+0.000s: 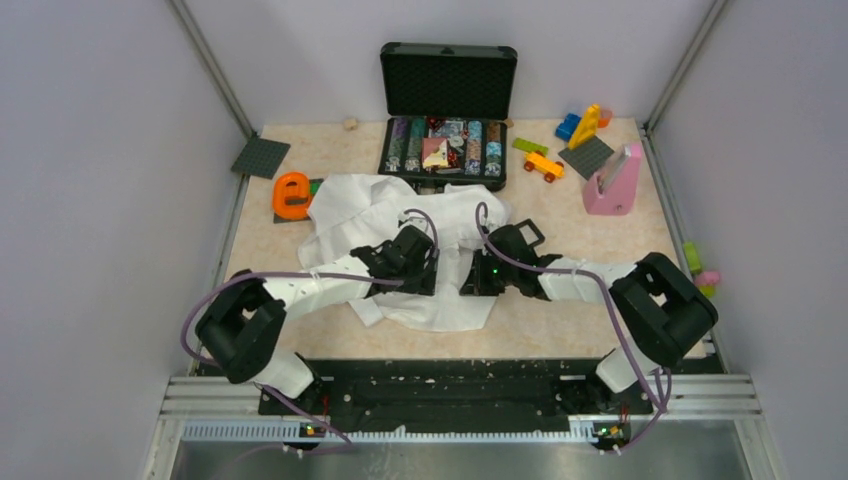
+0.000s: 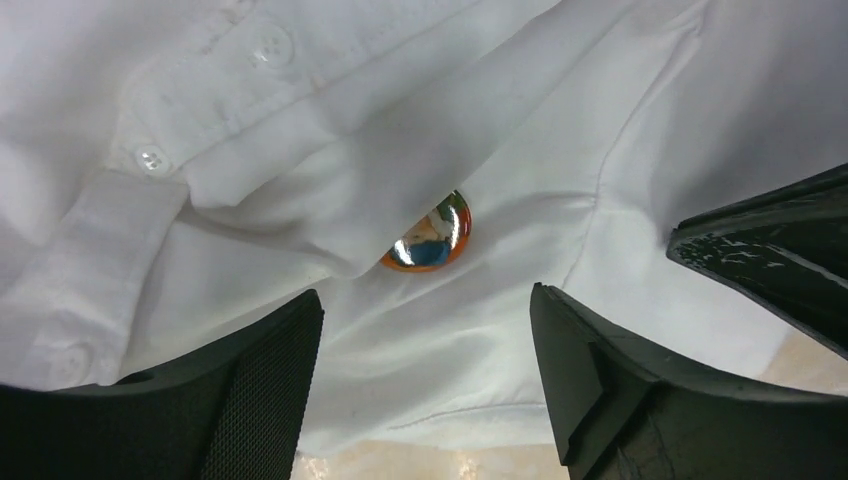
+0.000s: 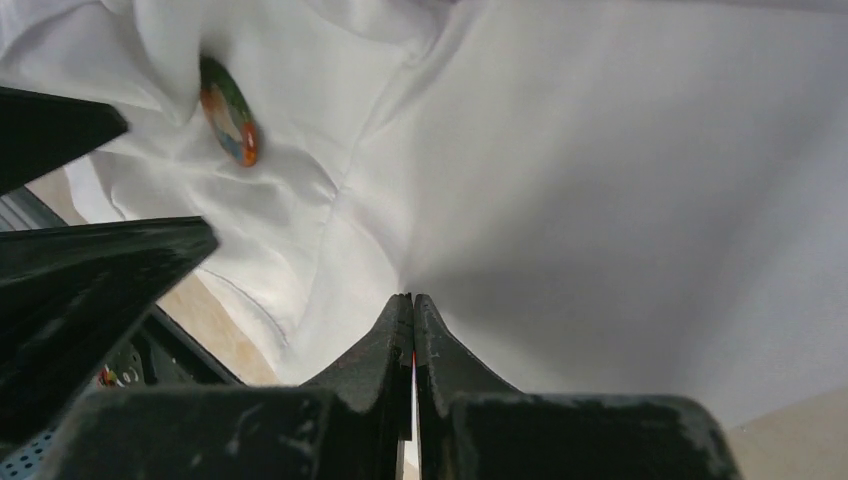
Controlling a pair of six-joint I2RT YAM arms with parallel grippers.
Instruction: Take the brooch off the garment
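Note:
The white garment (image 1: 448, 310) lies spread and wrinkled on the table under both grippers. A round, glossy brooch (image 2: 440, 240) with a coloured picture sits on it, its upper left side covered by a fold in the left wrist view. My left gripper is open above the garment, fingers apart on either side of the brooch's line, nothing between them. From the right wrist view the brooch (image 3: 228, 112) appears at upper left, past the left gripper's dark fingers. My right gripper is shut over plain cloth, right of the brooch; no cloth clearly shows between its tips.
Both grippers are close together, the right one's dark tip entering the left wrist view. Behind the garment stands an open black case (image 1: 444, 180). An orange ring-shaped toy (image 1: 292, 195) lies at left; a yellow toy car (image 1: 544, 166) and pink stand (image 1: 612, 188) are at right.

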